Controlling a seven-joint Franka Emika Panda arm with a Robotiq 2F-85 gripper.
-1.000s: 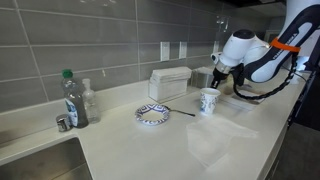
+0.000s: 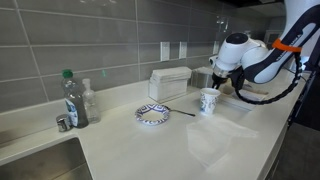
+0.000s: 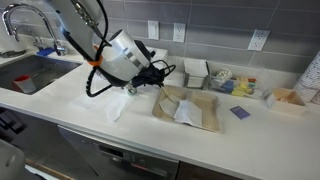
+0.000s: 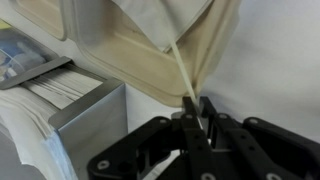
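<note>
A long, thin, pale stick runs from the top of the wrist view down to the fingertips of my gripper. Its near end lies at those tips, which stand close together; whether they grip it is unclear. In exterior view 2 my gripper hangs above the back left of a beige tray, and the stick slopes down toward the tray. Inside it lies a white cloth, which the wrist view shows under the stick. The arm hides part of the tray's left side.
A white slatted box stands against the wall, with a patterned plate and a white cup before it. Right of the tray are a purple item and another box. The front counter is mostly clear.
The arm has shifted slightly left and down in exterior view 1. Plate, cup and bottles have not moved.
</note>
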